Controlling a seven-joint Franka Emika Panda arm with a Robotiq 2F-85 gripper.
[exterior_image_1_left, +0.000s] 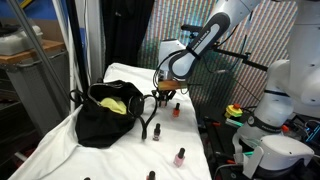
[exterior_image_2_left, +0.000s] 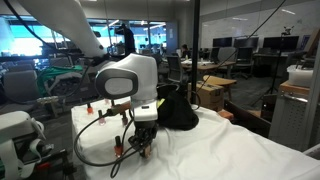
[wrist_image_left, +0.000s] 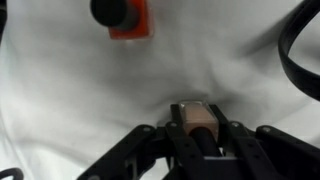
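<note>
In the wrist view my gripper is shut on a small bottle (wrist_image_left: 199, 114) with a tan side and a dark top, seen from above. The white table surface lies beneath it. Exterior view 1 has my gripper (exterior_image_1_left: 164, 97) low over the far side of the table, where the held bottle is too small to make out. An orange bottle with a black cap (wrist_image_left: 130, 24) stands apart from my gripper, at the top left of the wrist view; it appears to be the orange bottle (exterior_image_1_left: 177, 111) of exterior view 1.
Dark bottles (exterior_image_1_left: 157, 131) and a pinkish one (exterior_image_1_left: 180, 157) stand spaced along the table. A black bag (exterior_image_1_left: 92, 128) with yellow contents lies open near the middle. A black strap (wrist_image_left: 287, 45) curves close by on the right. White cloth (exterior_image_1_left: 115, 158) is largely free at the near left.
</note>
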